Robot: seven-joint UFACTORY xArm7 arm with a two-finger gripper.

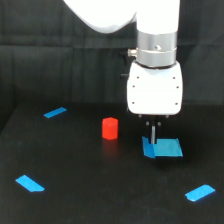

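A small red block (110, 128) sits upright on the dark table, left of the arm. My gripper (153, 134), under its white hand, points straight down in front of a light blue object (170, 148) with a darker blue left side. The narrow fingers overlap the blue object's upper left part in this view. Whether they touch it, or how far apart they stand, is not clear at this size. The red block is apart from the gripper.
Blue tape strips mark the black table: one at the far left (55, 112), one at the near left (29, 184) and one at the near right (200, 192). A dark curtain (60, 60) hangs behind. The table's front and middle are clear.
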